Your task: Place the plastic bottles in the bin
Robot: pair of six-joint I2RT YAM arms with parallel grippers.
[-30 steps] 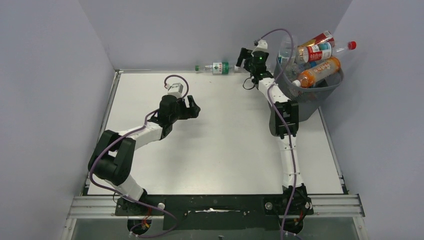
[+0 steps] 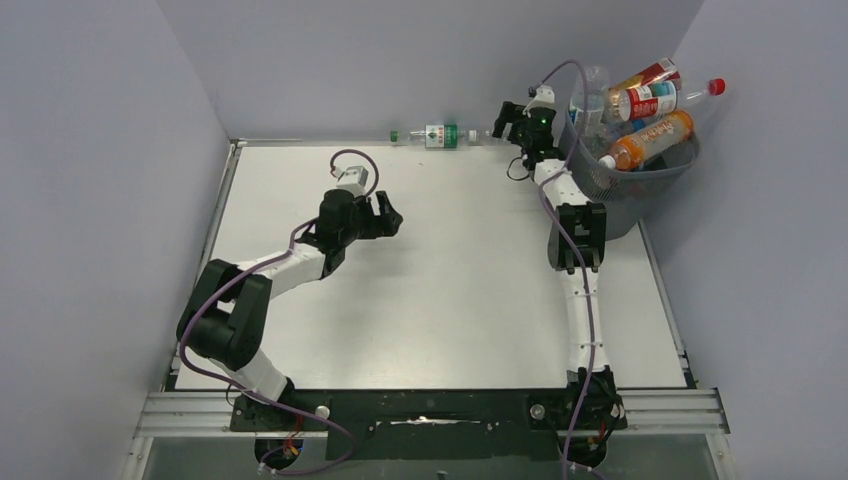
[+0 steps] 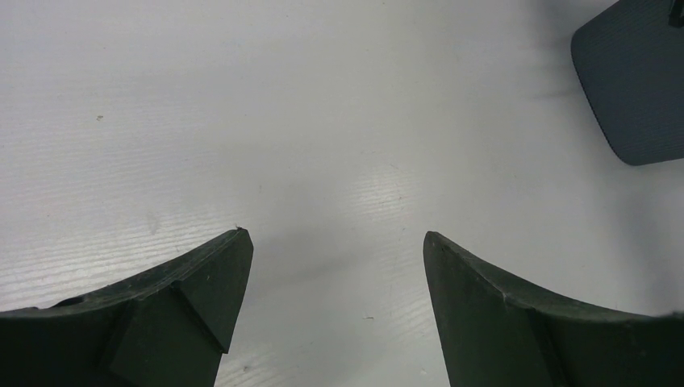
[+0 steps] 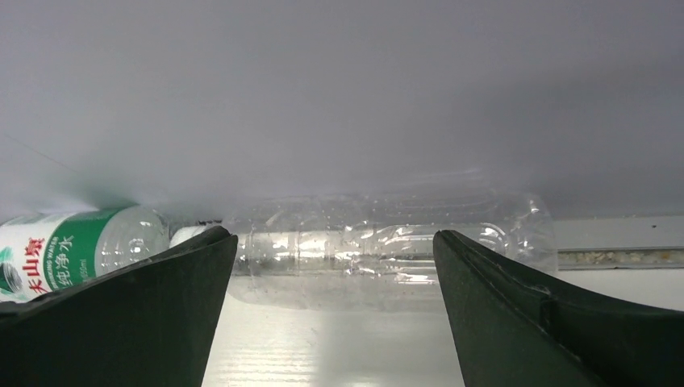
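Observation:
Two bottles lie end to end along the back wall: a green-labelled one [image 2: 440, 136] [image 4: 68, 250] and a clear unlabelled one [image 2: 490, 136] [image 4: 347, 258], which is partly hidden by my right arm in the top view. My right gripper [image 2: 510, 118] is open above the clear bottle, which appears behind and between its fingers in the wrist view. A grey bin [image 2: 625, 210] at the back right is heaped with bottles. My left gripper [image 2: 385, 215] stands open over bare table, nothing between its fingers.
The white table [image 2: 450, 300] is clear in the middle and front. Walls close it in at the back and sides. My right arm runs from the front edge along the bin's left side.
Over the last second my right gripper moved rightward along the back wall, and the bin with its bottles shifted a little to the right. The left arm is still.

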